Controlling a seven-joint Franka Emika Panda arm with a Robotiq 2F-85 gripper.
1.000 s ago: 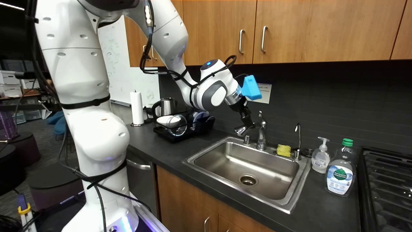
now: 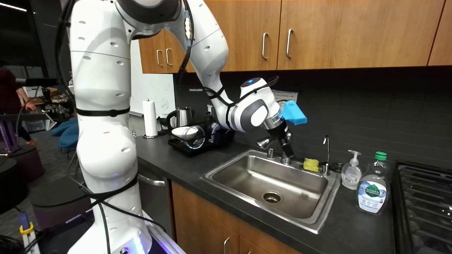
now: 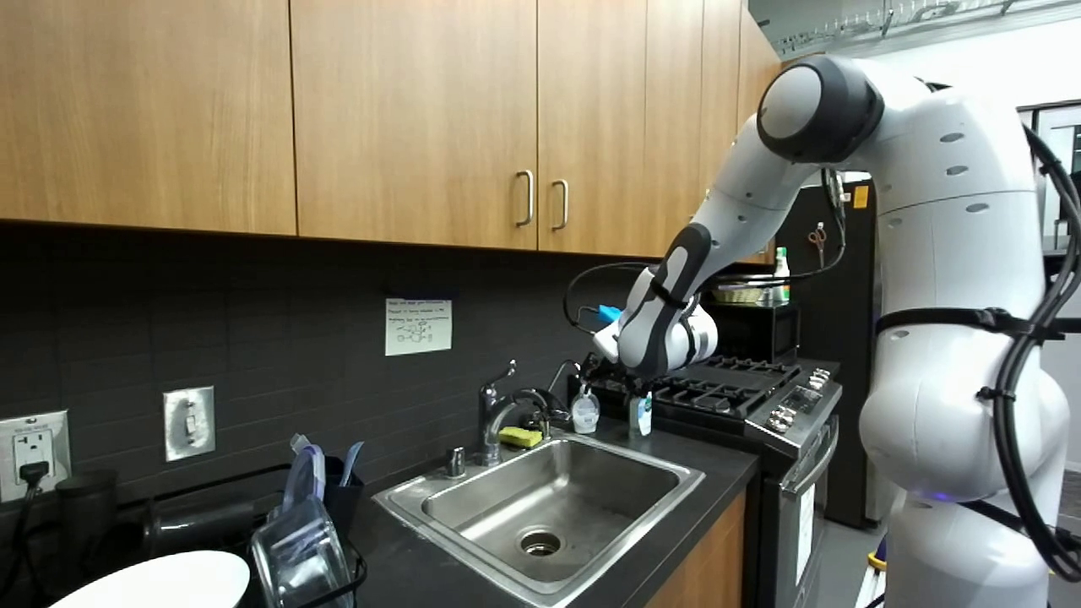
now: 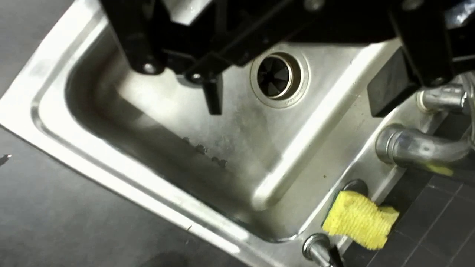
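My gripper is open, with a wide gap and nothing between its fingers. In the wrist view it is above the steel sink (image 4: 156,129), whose drain (image 4: 272,76) appears between the two fingers. A yellow sponge (image 4: 360,218) rests on the back rim of the sink, beyond the fingers and clear of them. From exterior view 1, the gripper (image 2: 286,146) points downward and overlaps the faucet (image 2: 286,159) in the image; whether they touch I cannot tell. The basin is empty.
Right of the sink stand a clear soap pump (image 2: 351,173) and a green-capped dish soap bottle (image 2: 373,188), beside the stove (image 2: 426,207). A dish rack (image 2: 199,146) sits to the left. Wooden cupboards (image 2: 360,34) hang above. Dark counter between rack and sink is free.
The arm has swung rightward in exterior view 1, carrying the gripper right and somewhat lower, so it now overlaps the faucet more. Sponge and bottles have stayed in place.
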